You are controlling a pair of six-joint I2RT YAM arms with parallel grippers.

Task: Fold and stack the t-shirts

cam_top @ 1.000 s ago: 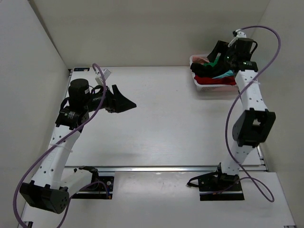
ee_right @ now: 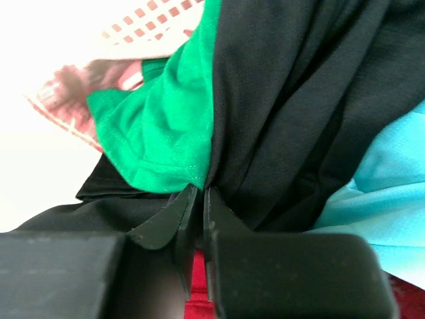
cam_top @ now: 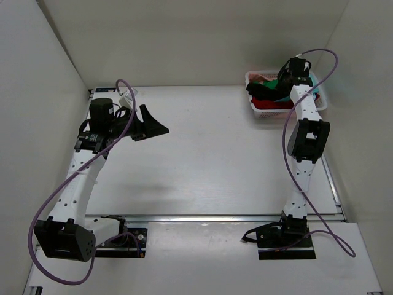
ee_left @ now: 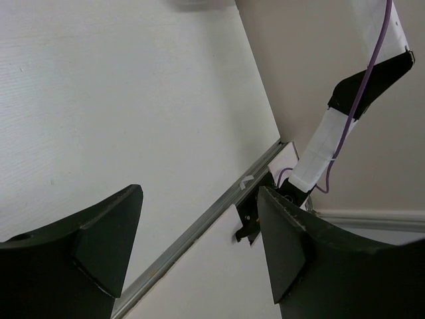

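Note:
In the far right corner, a white basket [cam_top: 271, 114] holds a heap of t shirts. Black cloth [cam_top: 263, 92] lies over a red shirt [cam_top: 273, 105], with pink cloth [cam_top: 257, 78] at the back. My right gripper [cam_top: 288, 74] reaches down into this heap. From the right wrist, its fingertips meet where a green shirt [ee_right: 159, 126] borders the black cloth [ee_right: 285, 100]; light blue cloth [ee_right: 378, 193] lies to the right. The fingers are shut; whether they pinch a thin fold is unclear. My left gripper hangs open and empty above bare table.
The white table [cam_top: 202, 153] is bare across its middle and front. Walls stand close behind and right of the basket. Purple cables [cam_top: 285, 153] loop along both arms. A metal rail [cam_top: 202, 218] marks the table's front edge.
My right gripper has come down into the basket and its fingers have gone from open to shut. The left arm has drifted slightly left, its fingers looking a little narrower.

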